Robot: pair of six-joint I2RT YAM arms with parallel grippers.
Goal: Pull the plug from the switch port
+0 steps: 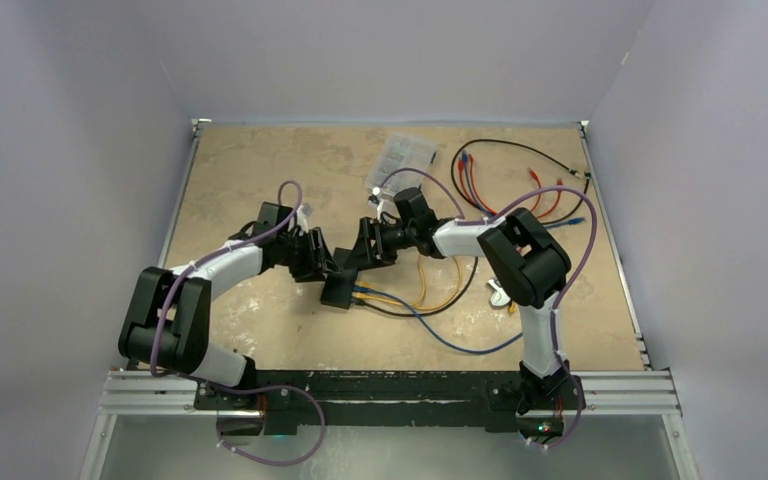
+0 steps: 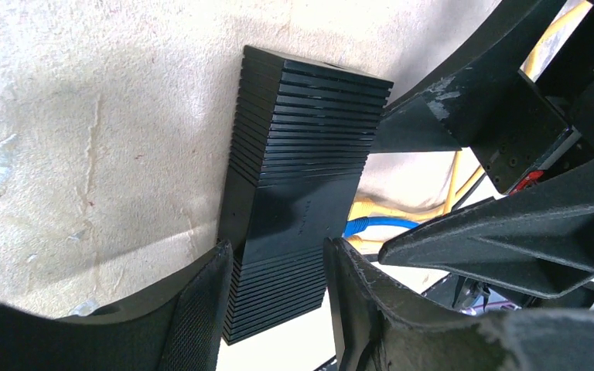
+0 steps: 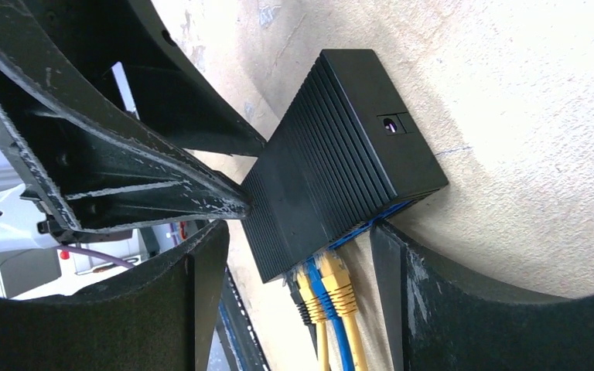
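Note:
The black switch (image 1: pixel 337 288) lies on the board between my grippers, with yellow (image 3: pixel 339 301), blue (image 3: pixel 325 305) and black (image 3: pixel 304 309) cable plugs along one side. My left gripper is open over the switch's ridged top in the left wrist view. My right gripper is open above the plug side, its fingers either side of the plugged cables in the right wrist view; whether they touch anything is unclear.
A clear parts box (image 1: pixel 400 155) lies at the back centre. Loose red, blue and black cables (image 1: pixel 495 143) lie at the back right, and a small white object (image 1: pixel 497 295) near the right arm. The left part of the board is clear.

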